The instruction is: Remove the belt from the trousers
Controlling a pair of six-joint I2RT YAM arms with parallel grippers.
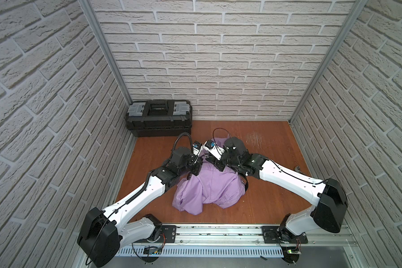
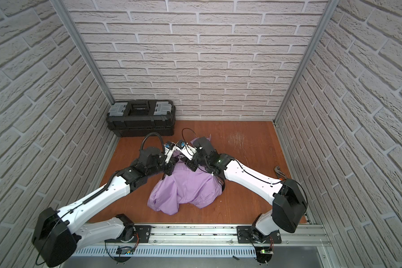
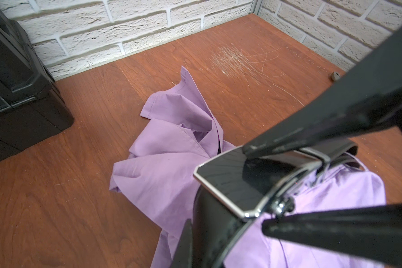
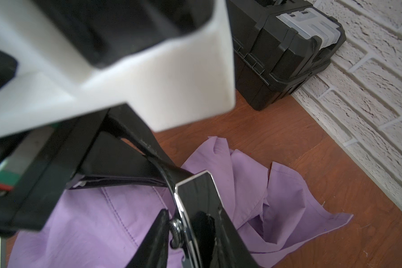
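Note:
Lilac trousers (image 1: 210, 189) lie crumpled in the middle of the table, with a black belt and chrome-edged buckle (image 3: 227, 178) above them. The two grippers meet over the buckle in both top views. My left gripper (image 1: 201, 156) is shut; in the right wrist view its housing fills the upper left, and the belt passes near it. My right gripper is part open, its blurred fingertips either side of the buckle and its pin. Whether they touch it I cannot tell.
A black toolbox (image 1: 158, 120) stands at the back left. A small metal tool (image 2: 277, 172) lies by the right wall. Bare wood (image 1: 272, 201) shows to the right and back right of the trousers.

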